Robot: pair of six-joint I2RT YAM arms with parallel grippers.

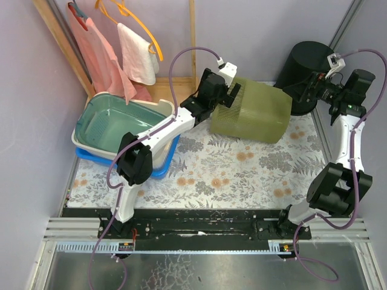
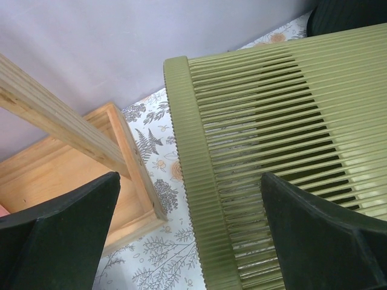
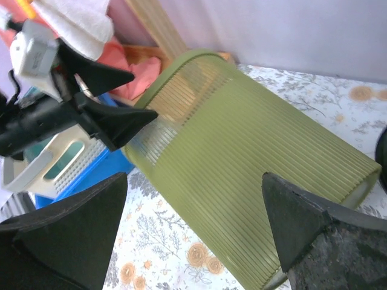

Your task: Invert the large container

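The large olive-green ribbed container [image 1: 254, 115] lies on its side on the floral mat at the back middle-right. Its slotted left end is close under my left gripper [image 1: 221, 84], which stands open; in the left wrist view its dark fingers frame the container's vertical edge strip [image 2: 196, 151], nothing seen clamped between them. My right gripper [image 1: 311, 81] is open above and to the right of the container's right end; in the right wrist view the ribbed body [image 3: 236, 151] shows beyond and between its spread fingers.
A black cylinder [image 1: 302, 54] stands at the back right. A blue tub with stacked bins [image 1: 115, 121] fills the left, below hanging cloths [image 1: 133, 54] and a wooden rack. The mat's front middle [image 1: 217, 181] is clear.
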